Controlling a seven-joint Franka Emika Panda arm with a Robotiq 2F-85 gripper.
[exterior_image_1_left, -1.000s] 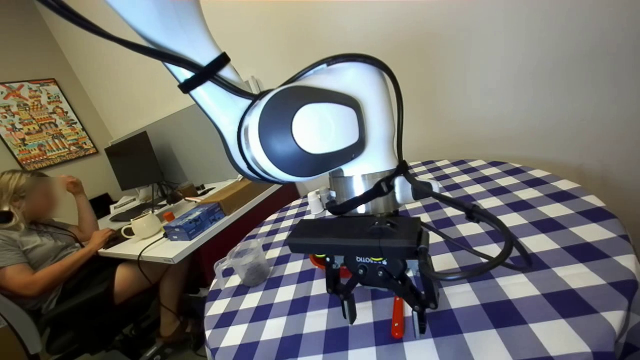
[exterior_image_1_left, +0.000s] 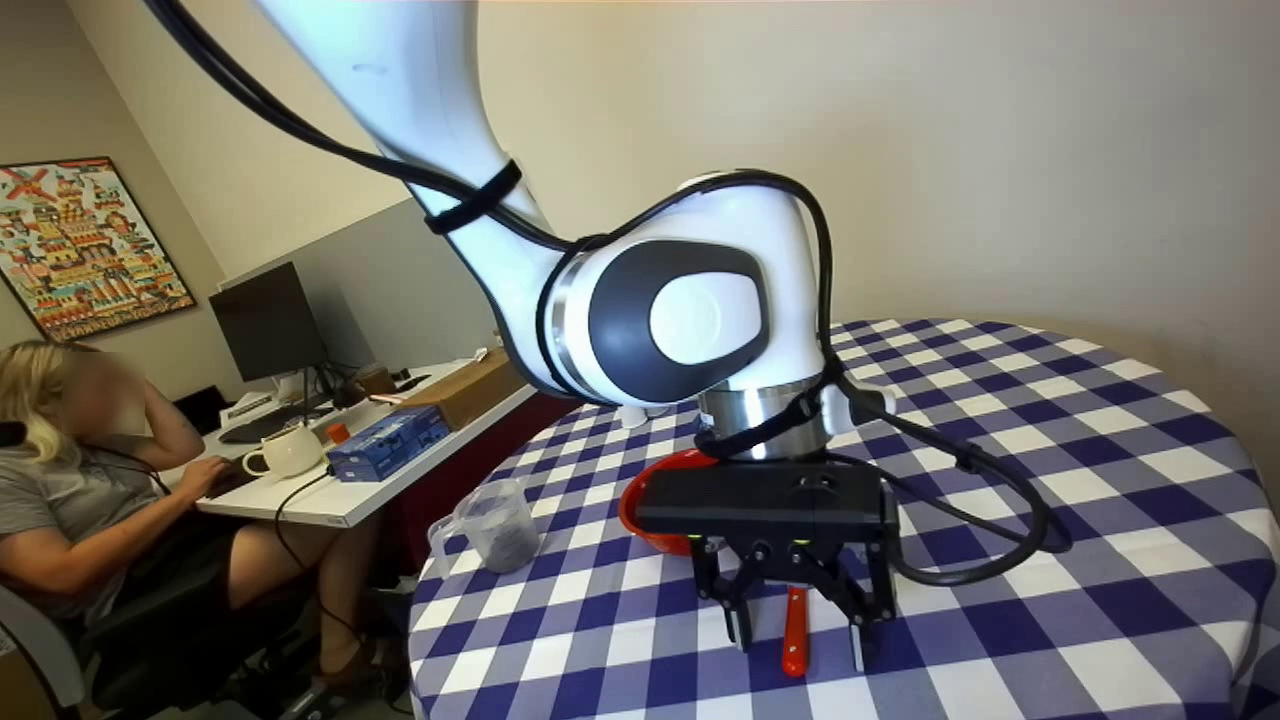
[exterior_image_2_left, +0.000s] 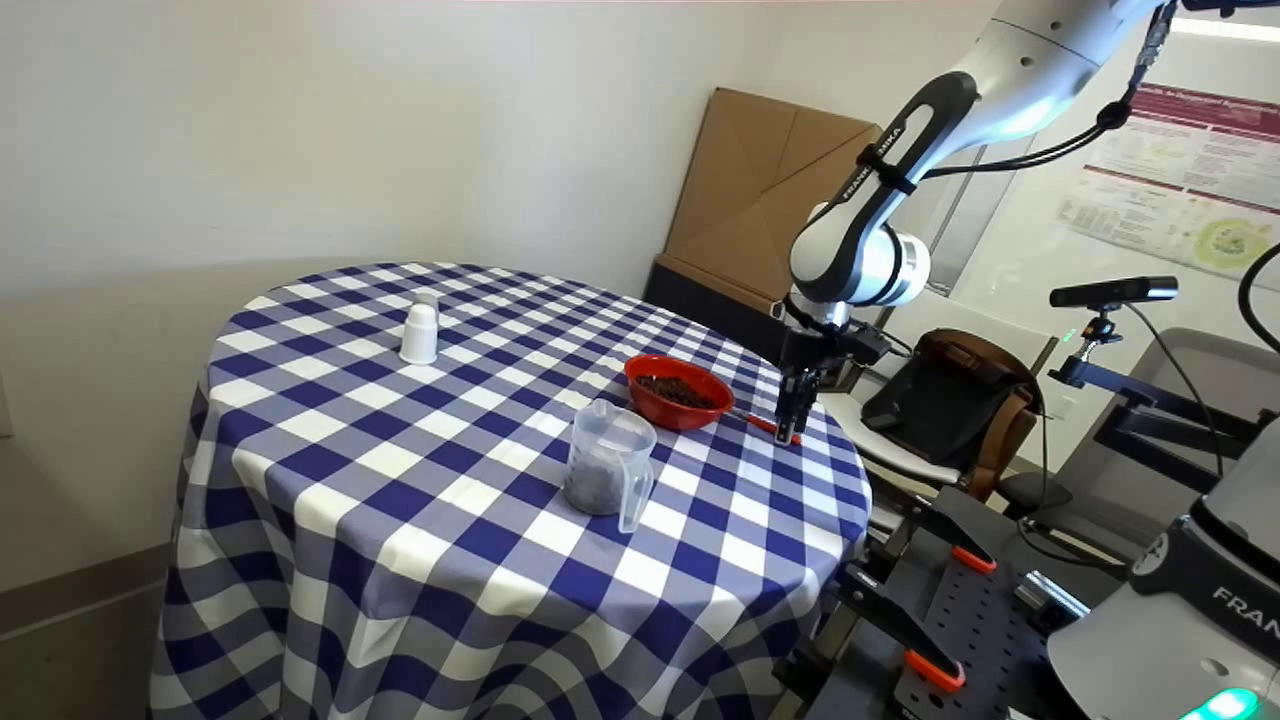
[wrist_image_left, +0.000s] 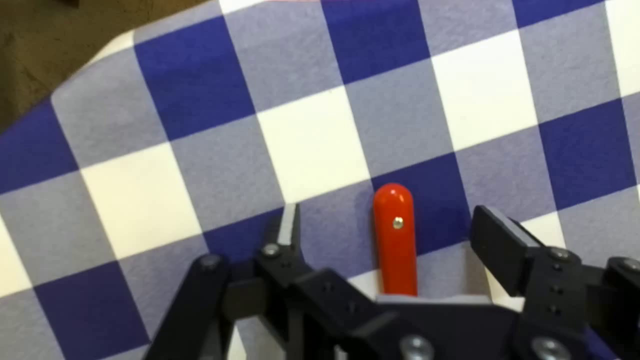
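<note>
A red handle (wrist_image_left: 395, 246) with a metal rivet lies on the checked tablecloth. In the wrist view it shows between the fingers of my gripper, which stands open and apart from it on both sides. The rest of the utensil is hidden under the gripper body. From exterior view 1, the gripper (exterior_image_1_left: 801, 646) straddles the handle (exterior_image_1_left: 795, 632), fingers pointing down close to the cloth. In exterior view 2 the handle's end (exterior_image_2_left: 789, 438) peeks out by the fingertips, and its other end points toward a red bowl (exterior_image_2_left: 680, 402) with dark contents.
A clear measuring jug (exterior_image_2_left: 608, 466) with greyish contents stands near the bowl. White cups (exterior_image_2_left: 420, 330) stand at the far side of the table. The base of my arm (exterior_image_2_left: 1182, 612) sits off the table. Much of the checked cloth (exterior_image_1_left: 1056, 480) is bare.
My gripper has moved to the right and slightly lower in exterior view 1, so the handle now lies nearer the middle between its fingers. The handle has not moved.
</note>
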